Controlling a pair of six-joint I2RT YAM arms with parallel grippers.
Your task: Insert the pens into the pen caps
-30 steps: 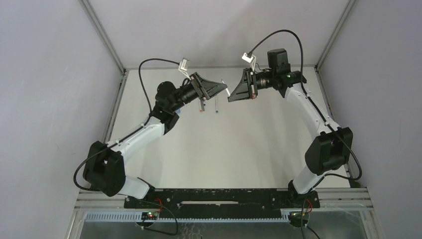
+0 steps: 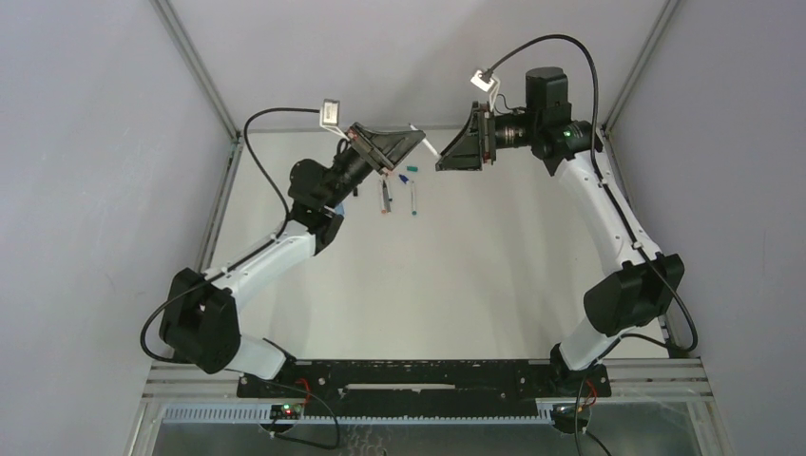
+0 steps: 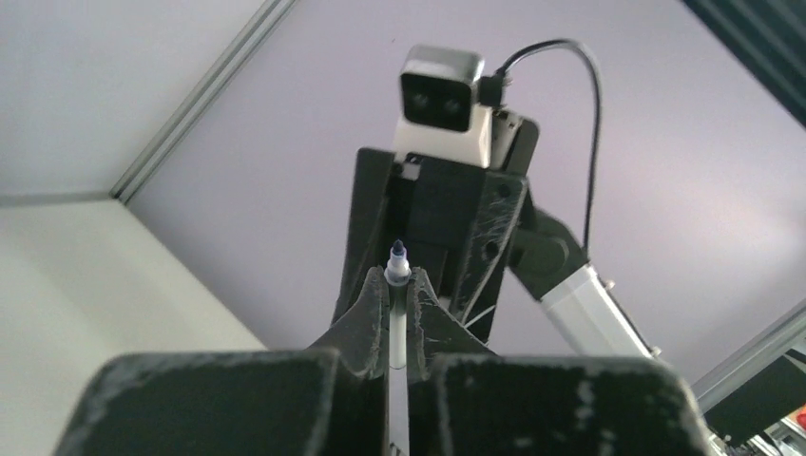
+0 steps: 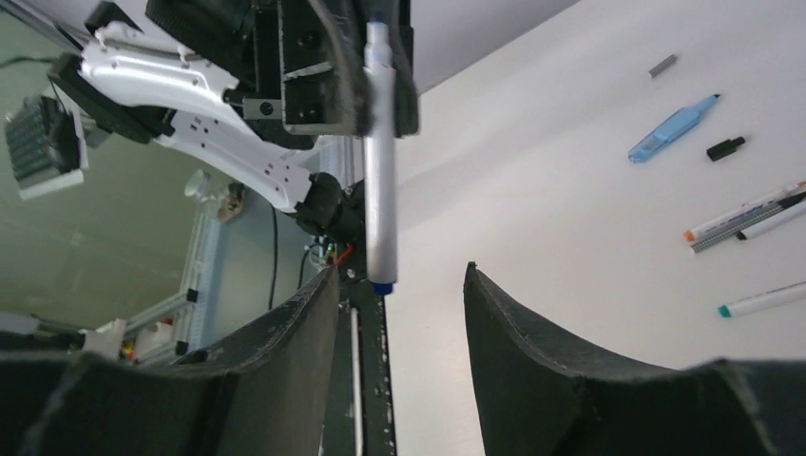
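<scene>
My left gripper is shut on a white pen, gripped crosswise above the table. In the left wrist view the pen's dark blue nib stands up past the fingertips. My right gripper is open, with its fingers apart. Seen from the right wrist, the pen hangs with its blue rear end lined up with the gap between those fingertips; whether it lies inside the gap is unclear. On the table lie a blue cap and a teal cap.
Loose on the table are a thick blue pen, a black cap, a grey piece, an orange-ended pen and a teal-ended pen. The right and front of the white table are bare.
The pen shows more length between them, and the caps beneath have come into view.
</scene>
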